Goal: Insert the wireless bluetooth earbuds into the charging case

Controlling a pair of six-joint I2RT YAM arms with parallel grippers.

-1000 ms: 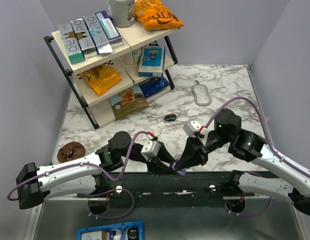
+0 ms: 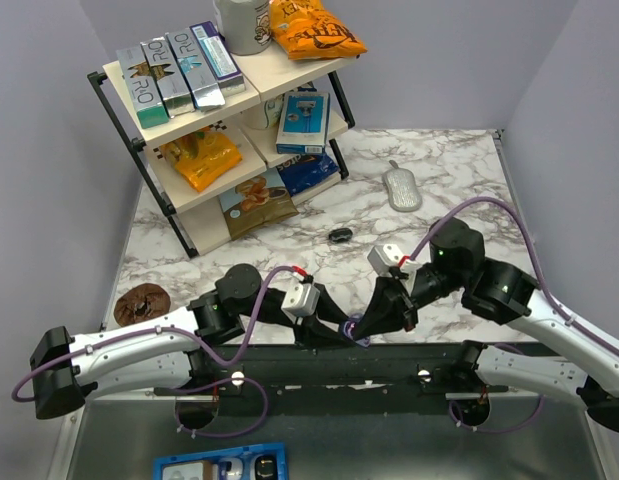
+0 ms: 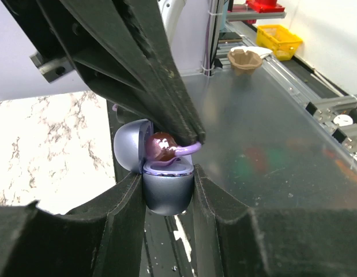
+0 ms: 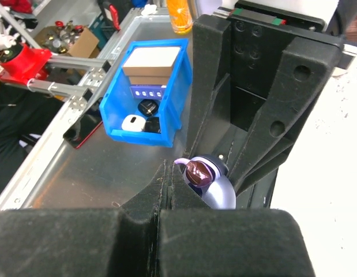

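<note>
The small purple charging case (image 3: 168, 193) is pinched between the fingers of my left gripper, its rounded lid (image 3: 131, 145) standing open. On top of the case's mouth lies an earbud with a glossy dark-red body (image 3: 161, 146) and a purple stem (image 3: 187, 149); whether it is fully seated cannot be told. My right gripper is shut, its tips close against the earbud by the stem, nothing visible between them. From the right wrist view, the earbud (image 4: 199, 172) sits at the case beside the shut fingertips (image 4: 178, 180), and the open lid (image 4: 220, 193) hangs below it.
Both grippers meet above the table's front edge. In front stands a blue bin (image 2: 221, 458) with small items. A shelf rack (image 2: 189, 190) with boxes and bags stands at the back left. A black oval object (image 2: 340, 235) lies on the marble top, which is largely clear around it.
My right gripper has shifted very slightly to the right at the case. The left arm and the case look unmoved.
</note>
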